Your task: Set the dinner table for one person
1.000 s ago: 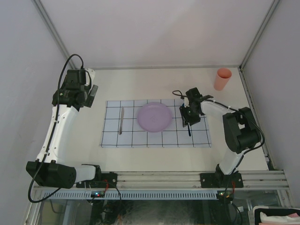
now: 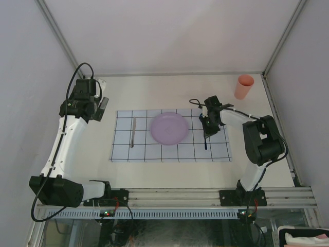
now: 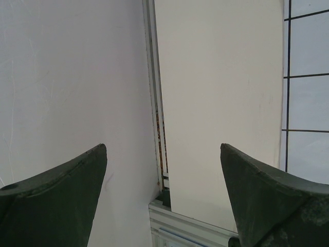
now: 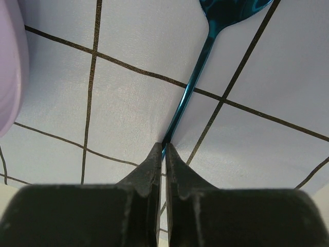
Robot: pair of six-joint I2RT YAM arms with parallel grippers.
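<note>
A purple plate [image 2: 169, 128] rests on the gridded mat [image 2: 139, 154], with a silver utensil [image 2: 133, 131] lying to its left. To its right lies a dark teal spoon [image 4: 197, 67], bowl toward the back. My right gripper is shut at the spoon's handle region, its tips touching at the handle; whether the handle is between them I cannot tell. In the right wrist view the plate's edge shows at left. A pink cup [image 2: 243, 86] stands at the back right. My left gripper is open and empty at the table's left side, beside the wall.
White walls border the table [image 2: 169, 175] at back and sides. The table strip in front of the mat and the area behind it are clear. A bin [image 2: 303, 236] sits outside at the bottom right.
The spoon and right gripper have shifted slightly left at the handle's lower end. The left arm has moved marginally lower in the top view.
</note>
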